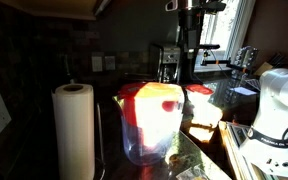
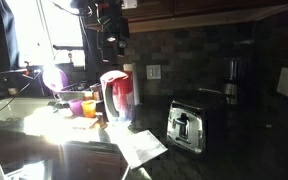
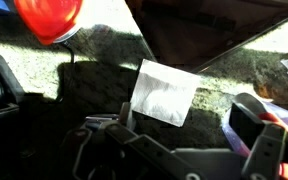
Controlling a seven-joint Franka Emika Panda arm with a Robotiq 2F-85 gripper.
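Note:
My gripper stands open, its dark fingers [image 3: 246, 117] wide apart at the bottom of the wrist view. Between and beyond them a white square sheet [image 3: 164, 93], perhaps a napkin, lies flat on the speckled counter. Nothing is held. From the side, the gripper [image 1: 192, 50] hangs high above the counter, pointing down. A clear pitcher with a red lid [image 1: 150, 122] stands in the foreground; it also appears as a red-topped pitcher [image 2: 117, 97] behind the white sheet [image 2: 141, 148].
A paper towel roll [image 1: 75, 132] stands left of the pitcher. A shiny toaster [image 2: 186, 126] is right of the sheet. Purple and orange cups [image 2: 89, 108] stand near the bright window. In the wrist view, a red round object [image 3: 49, 15] sits at upper left.

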